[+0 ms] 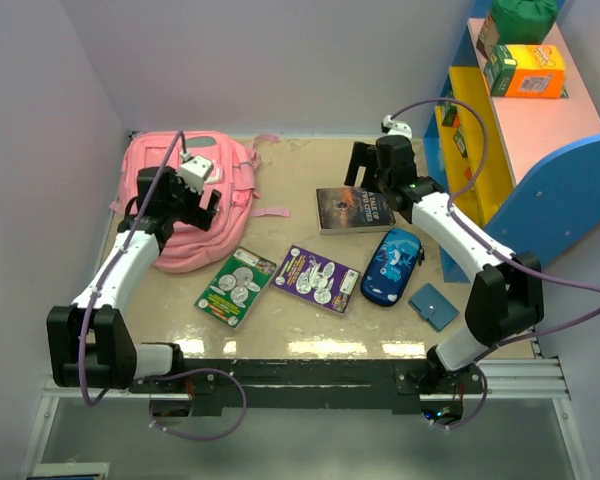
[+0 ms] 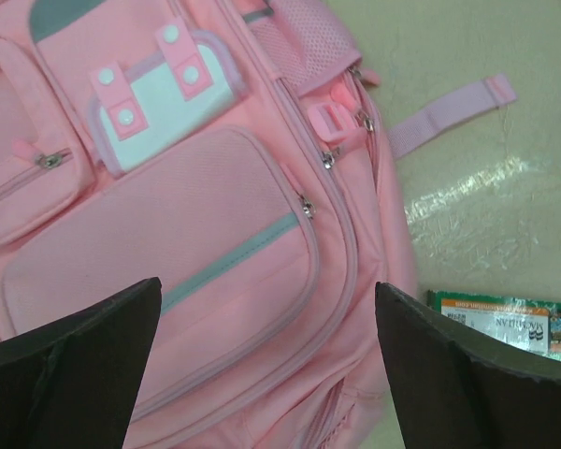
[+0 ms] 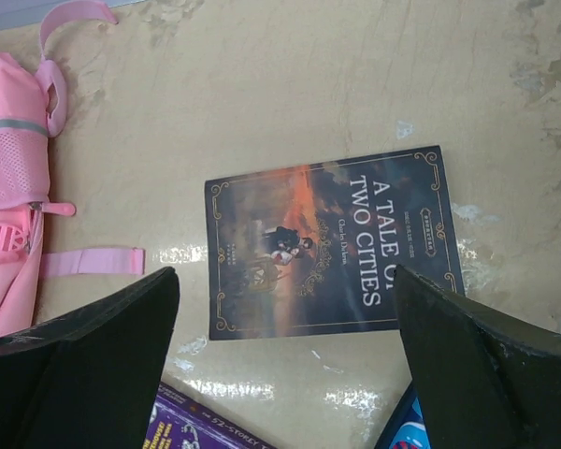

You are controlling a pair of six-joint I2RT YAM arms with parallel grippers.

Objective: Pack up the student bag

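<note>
A pink backpack [image 1: 195, 240] lies flat at the left of the table, its zips apparently closed. Over it hovers my left gripper [image 1: 204, 211], open; the left wrist view shows the bag, some table and part of the green booklet beyond the spread fingers. At the right, my open right gripper [image 1: 360, 165] hangs above the dark book "A Tale of Two Cities" [image 1: 354, 210], and nothing is between its fingers. Flat on the table lie a green booklet [image 1: 236, 287], a purple booklet [image 1: 316, 279], a blue pencil case [image 1: 391, 266] and a small blue-grey item [image 1: 434, 306].
A blue and yellow shelf [image 1: 540, 180] fills the right side, with an orange-green box [image 1: 527, 71] and a green bag [image 1: 522, 20] on top. Bare table shows between backpack and book. Pink straps [image 3: 93, 262] stick out from the backpack.
</note>
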